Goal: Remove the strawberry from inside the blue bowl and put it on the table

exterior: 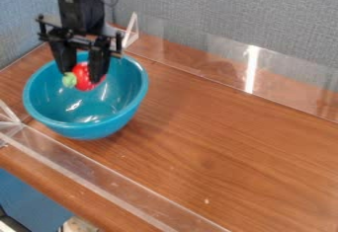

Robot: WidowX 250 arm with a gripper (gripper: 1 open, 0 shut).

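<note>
The strawberry (83, 78), red with a green top at its left, hangs between the fingers of my black gripper (81, 70). Those fingers are shut on it. Below is the blue bowl (90, 129), standing at the left of the wooden table. In this view the berry appears over the bowl's inside, near the upper part of its opening. The bowl's floor looks bare where it shows.
Right of the bowl, the tabletop is wide and clear. A clear low barrier (251, 73) runs along the back by a grey wall, and another clear strip (113, 185) follows the front left edge.
</note>
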